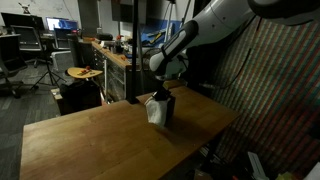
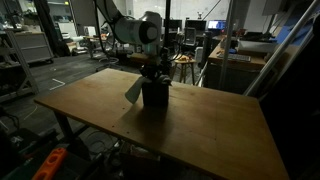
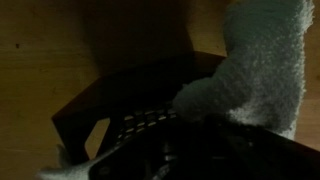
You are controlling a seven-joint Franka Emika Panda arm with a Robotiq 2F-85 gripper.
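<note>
A pale cloth (image 1: 157,111) hangs over the side of a black box (image 2: 155,96) standing on the wooden table. My gripper (image 2: 154,76) is down at the top of this box, shut with cloth gathered at its fingers. In the wrist view the fluffy cloth (image 3: 262,75) covers much of the right side, and the box's perforated inside (image 3: 140,124) shows beneath the dark gripper. The fingertips themselves are too dark to make out there.
Bare tabletop (image 1: 85,143) spreads widely to the left in exterior view 1. A round stool (image 1: 84,73), chairs and desks stand beyond the table, off its surface.
</note>
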